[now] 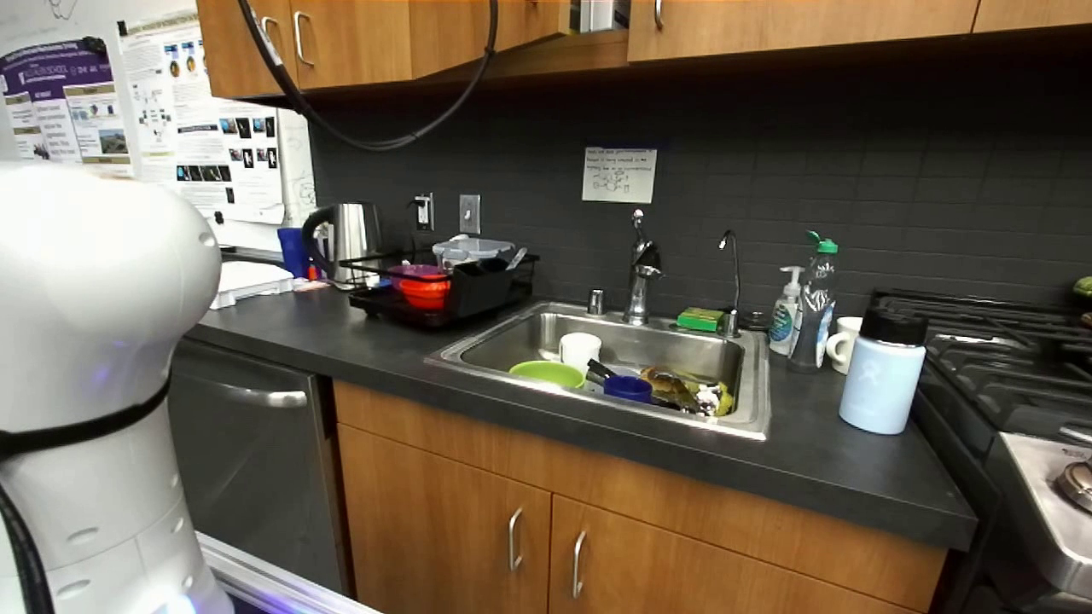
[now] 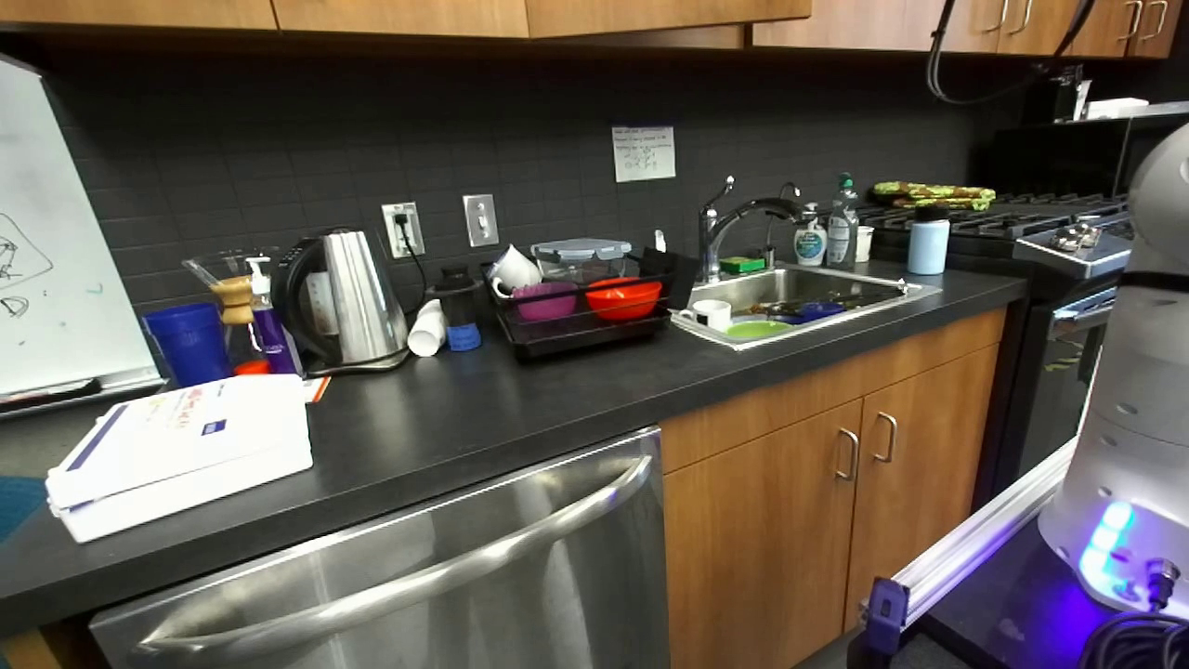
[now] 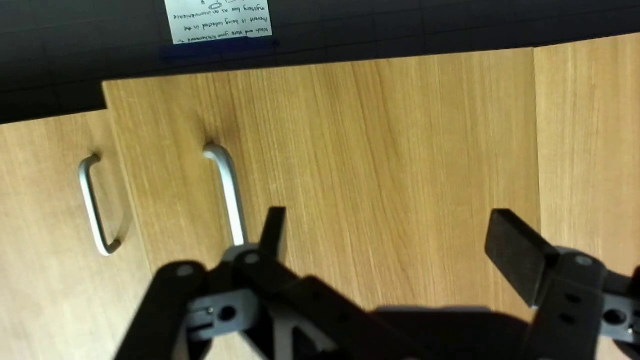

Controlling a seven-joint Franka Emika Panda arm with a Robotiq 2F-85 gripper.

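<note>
In the wrist view my gripper is open, its two fingers wide apart with nothing between them. Beyond them a wooden upper cabinet door (image 3: 384, 150) fills most of the picture. Its silver bar handle (image 3: 228, 189) lies outside the gap, left of the left finger (image 3: 274, 233), and its end disappears behind the gripper. In exterior view 1 an upper door (image 1: 476, 36) stands angled out from the cabinet, with an opening beside it. Neither exterior view shows the gripper; a white arm link (image 1: 92, 297) appears at the left of exterior view 1.
A second door with its own handle (image 3: 93, 204) is at the left of the wrist view. Under the cabinets are the sink (image 1: 491, 353), a faucet (image 1: 640, 271), a dish rack (image 2: 580, 329) and a kettle (image 2: 362, 295). Black cable (image 1: 476, 77) hangs before the cabinets.
</note>
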